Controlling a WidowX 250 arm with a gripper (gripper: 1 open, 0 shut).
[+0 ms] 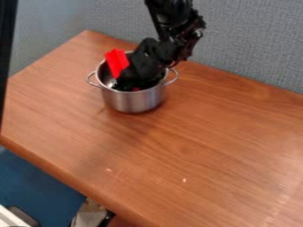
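A steel pot (134, 99) with two loop handles stands on the wooden table (201, 151), toward its back left. The black arm reaches down from the top, and its gripper (126, 76) is inside the pot, partly hidden by the rim and its own body. A red piece (117, 62) shows above the left part of the rim beside the gripper. Whether it is part of the gripper or a thing held by it is unclear, and the fingertips are hard to make out.
A grey fabric panel (249, 53) rises behind the table. The right and front of the table are clear. Blue floor (35, 186) shows at the lower left, with some clutter below the table edge.
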